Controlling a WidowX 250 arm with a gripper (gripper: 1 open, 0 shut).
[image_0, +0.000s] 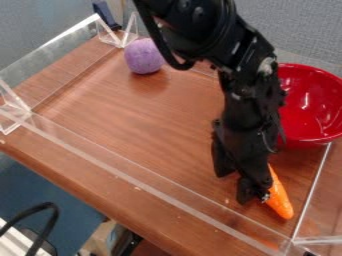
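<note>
My black gripper (243, 170) is lowered to the table at the front right, its fingertips over an orange carrot-like object (278, 197), whose upper end is hidden behind them. Whether the fingers are closed on it cannot be seen clearly. A red bowl (307, 95) sits just behind and right of the gripper, partly hidden by the arm.
A purple round object (143, 56) lies at the back left. The middle and left of the wooden table (120, 120) are otherwise clear. Clear plastic walls (14, 105) edge the workspace.
</note>
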